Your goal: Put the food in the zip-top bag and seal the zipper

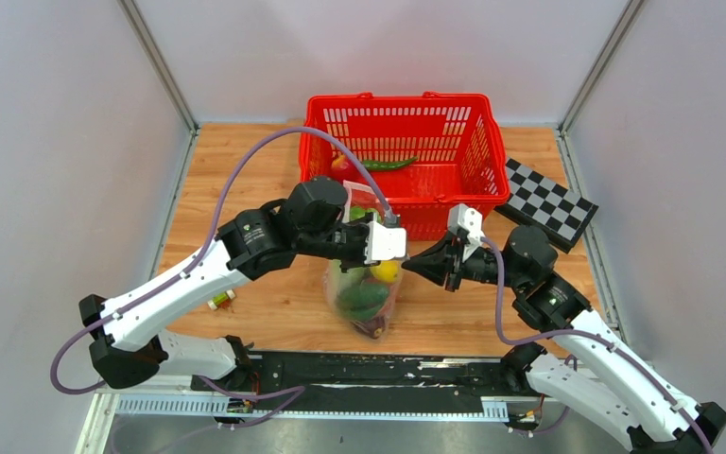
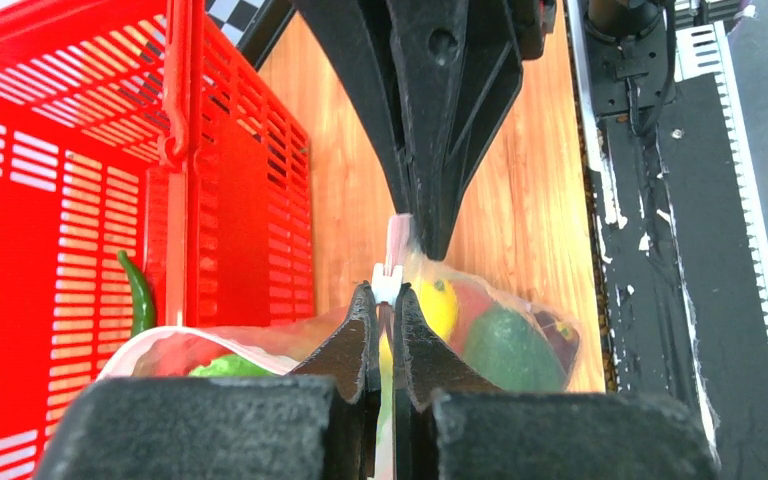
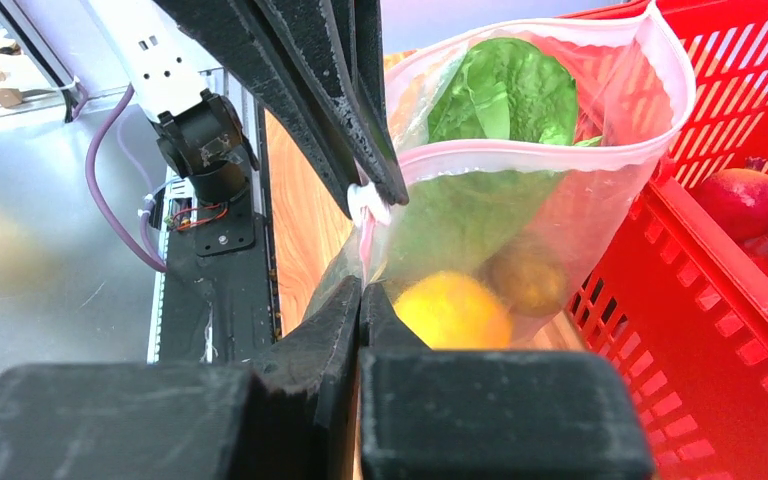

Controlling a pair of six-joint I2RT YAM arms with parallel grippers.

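The clear zip bag [image 1: 369,298] stands on the table with vegetables and a yellow fruit [image 1: 385,270] inside. Pinched in my left gripper is the white slider [image 3: 368,203] on the bag's pink zipper edge. My right gripper is shut on the edge at the bag's near corner, just beside the left fingertips. From the slider to the far corner, the bag mouth gapes wide, showing green leaves [image 3: 505,95]. The left arm covers much of the bag's top in the top view.
Behind the bag is a red basket [image 1: 404,210] holding a green pepper [image 1: 390,165] and a red fruit [image 3: 743,202]. A checkered board [image 1: 550,200] lies at the right. One small item [image 1: 221,300] rests on the left of the table.
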